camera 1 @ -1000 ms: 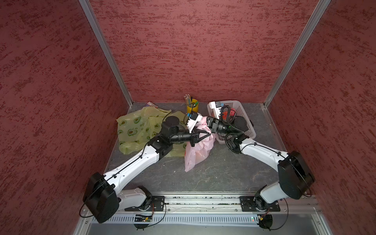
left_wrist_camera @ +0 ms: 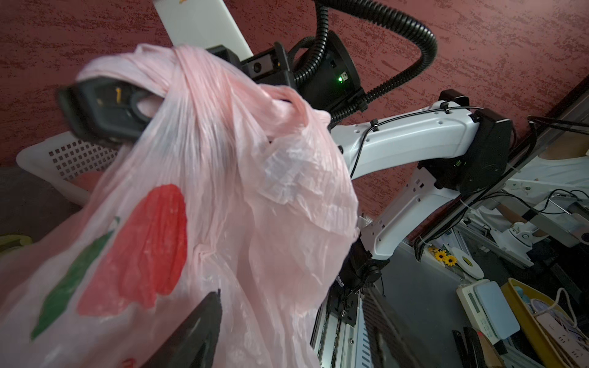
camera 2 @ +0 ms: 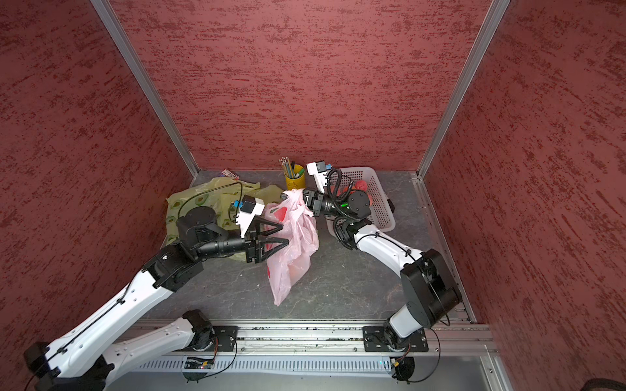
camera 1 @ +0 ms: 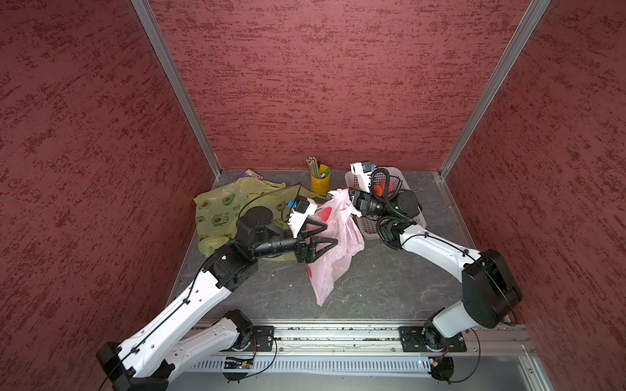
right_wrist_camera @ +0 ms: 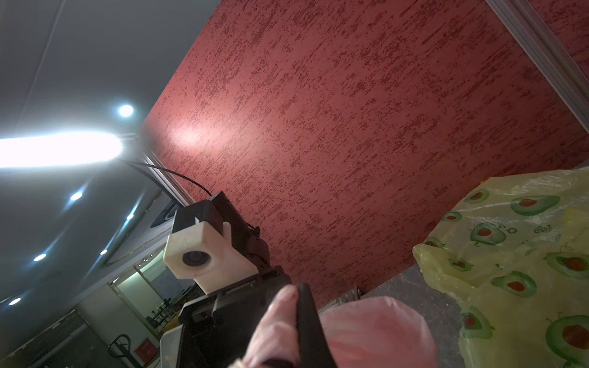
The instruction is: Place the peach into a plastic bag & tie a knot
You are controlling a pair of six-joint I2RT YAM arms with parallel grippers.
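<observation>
A pink plastic bag [camera 1: 339, 241] with red printed patches hangs in the air from my right gripper. Its upper part is draped around the shut fingers, one dark end poking out in the left wrist view; whether film lies between them I cannot tell. In front of the bag's side, my left gripper [camera 1: 331, 234] stands with its fingers apart. Up close, pink film [left_wrist_camera: 245, 257] fills much of the left wrist view behind its blurred fingers [left_wrist_camera: 190, 337], with nothing clearly pinched. No peach shows through the bag; its contents are hidden.
A white perforated basket [camera 1: 417, 218] holding reddish items [camera 1: 378, 190] stands under the right forearm. A yellow cup [camera 1: 319, 184] of pencils is at the back. The avocado-print bag [camera 1: 221, 211] lies flat at left. The front table is clear.
My left gripper has spread its fingers and drawn toward the front left, away from the right one. The pink bag hangs longer and lower. My right gripper has barely moved.
</observation>
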